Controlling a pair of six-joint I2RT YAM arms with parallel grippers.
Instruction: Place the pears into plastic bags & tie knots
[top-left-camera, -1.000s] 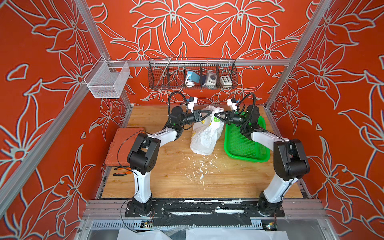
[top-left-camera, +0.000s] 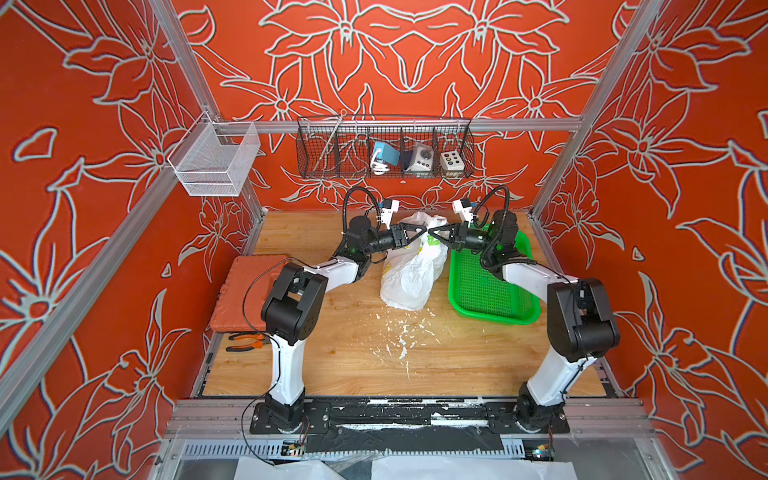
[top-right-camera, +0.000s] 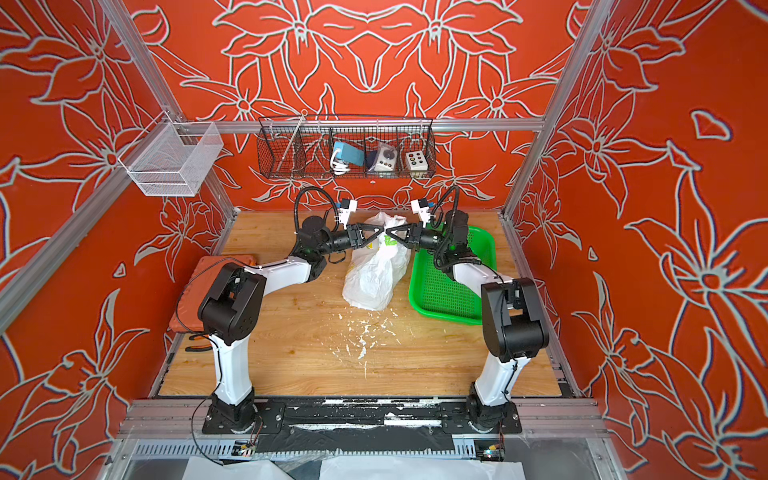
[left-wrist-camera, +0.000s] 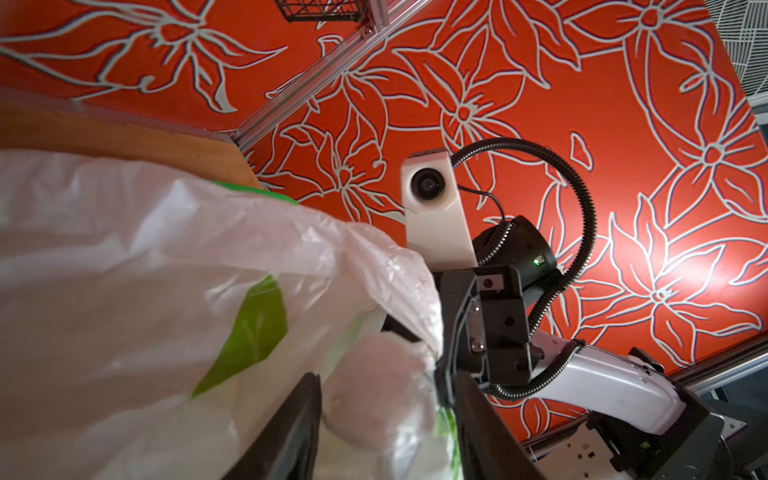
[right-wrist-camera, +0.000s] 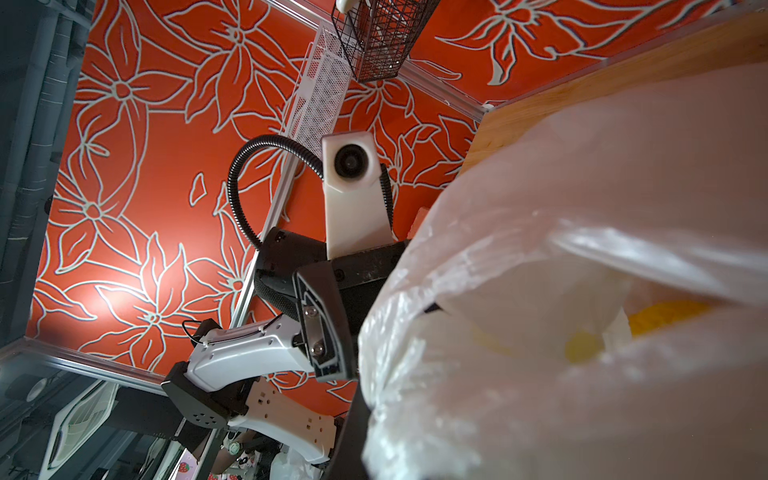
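A white plastic bag (top-left-camera: 409, 280) lies bunched at the middle back of the table, its gathered top between my two grippers, which face each other. In the left wrist view, my left gripper stands open, a lump of the bag (left-wrist-camera: 376, 388) between or just beyond its fingers. My right gripper (top-left-camera: 433, 232) is shut at the top of the bag; whether plastic is pinched in it is hard to tell. In the right wrist view the bag (right-wrist-camera: 576, 384) fills the lower right and hides the fingertips. No pear is clearly visible.
A green tray (top-left-camera: 492, 304) lies right of the bag, under my right arm. An orange board (top-left-camera: 240, 296) and pliers (top-left-camera: 248, 342) are at the left. Wire baskets (top-right-camera: 288, 148) hang on the back rail. The front middle of the table has only white scraps.
My left gripper has shifted slightly to the right and down, closer to my right gripper at the bag's top. The right arm has stayed almost still.
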